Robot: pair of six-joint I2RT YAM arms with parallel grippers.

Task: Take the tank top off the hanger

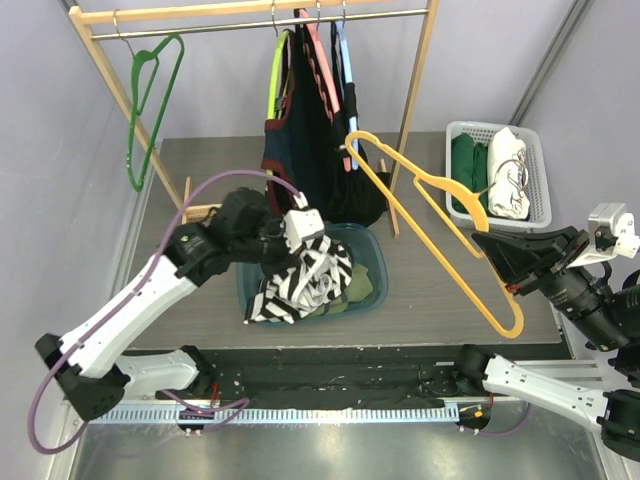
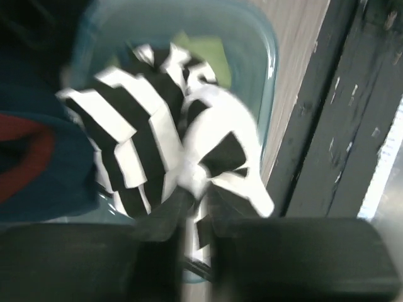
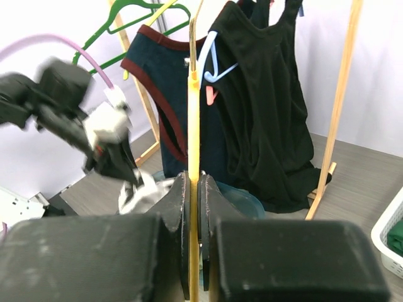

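Note:
The black-and-white striped tank top (image 1: 300, 285) lies bunched in the blue-grey bin (image 1: 365, 245), over olive cloth, clear of the yellow hanger (image 1: 415, 235). My left gripper (image 1: 290, 250) is low over the striped top; in its blurred wrist view the striped cloth (image 2: 138, 132) lies just beyond the fingers, and whether these still pinch any is unclear. My right gripper (image 1: 490, 270) is shut on the yellow hanger, holding it empty in the air, edge-on in the right wrist view.
A wooden rack (image 1: 405, 80) holds dark garments on hangers and an empty green hanger (image 1: 140, 110) at left, behind the bin. A white basket (image 1: 455, 135) with folded clothes stands at right.

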